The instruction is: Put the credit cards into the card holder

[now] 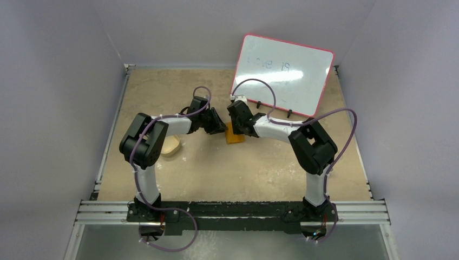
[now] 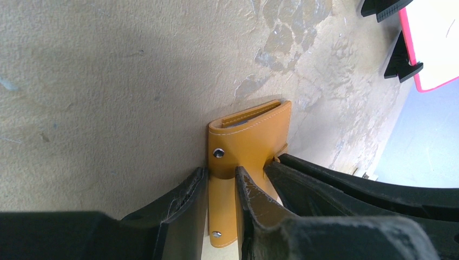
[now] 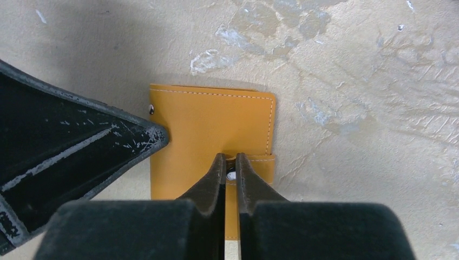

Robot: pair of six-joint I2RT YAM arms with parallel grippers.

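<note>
A closed tan leather card holder (image 1: 235, 136) lies on the table between my two arms, and the left wrist view shows the slot along its far end (image 2: 251, 116). My left gripper has its fingers apart on either side of the holder's left edge. One of its fingers (image 3: 143, 135) reaches over that edge in the right wrist view; whether they press on it is unclear. My right gripper is above the holder's strap (image 3: 263, 167), a narrow gap between its fingertips. A snap stud (image 3: 231, 174) shows in that gap. No separate card is in sight.
A pale round bowl (image 1: 171, 145) stands beside the left forearm, partly hidden. Behind the right arm, a pink-framed whiteboard (image 1: 289, 70) rests on black feet. The front middle of the table (image 1: 233, 176) is clear.
</note>
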